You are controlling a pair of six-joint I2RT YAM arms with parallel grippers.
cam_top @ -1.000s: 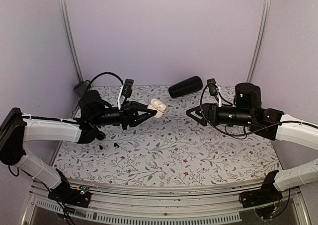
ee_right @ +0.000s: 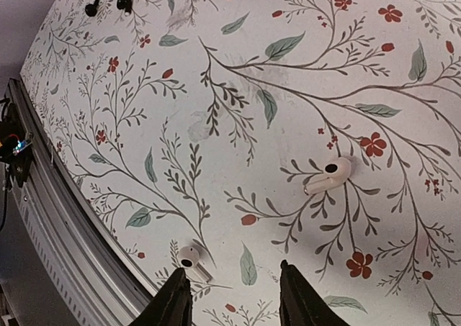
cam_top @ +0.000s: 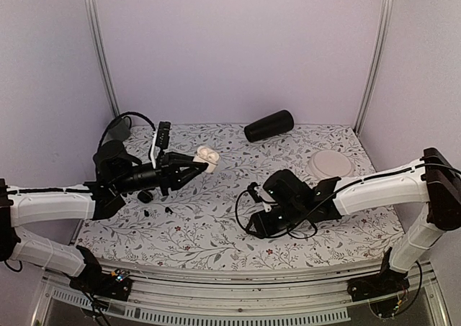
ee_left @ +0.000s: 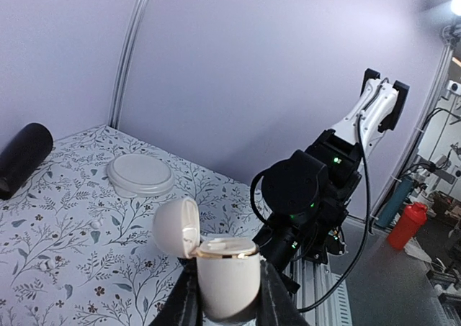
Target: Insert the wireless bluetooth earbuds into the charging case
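The white charging case [ee_left: 225, 275], its lid raised, is held upright above the table with my left gripper [cam_top: 193, 169] shut on it; whether anything sits in its slots is hidden. Two white earbuds lie apart on the patterned cloth in the right wrist view: one earbud [ee_right: 331, 175] right of centre, the other earbud [ee_right: 190, 260] at lower left, near the table's front edge. My right gripper is part open above the cloth, nothing between its fingers. The earbuds lie beyond its fingertips, to either side.
A black cylinder [cam_top: 269, 126] lies at the back of the table. A white round lid [cam_top: 331, 163] rests at the back right. Small black earbuds [ee_right: 124, 3] and a dark case [cam_top: 145, 196] are at the left. The table's middle is clear.
My right gripper has come down and forward toward the table's front and a little left. The left gripper has drawn back to the left, carrying the open case.
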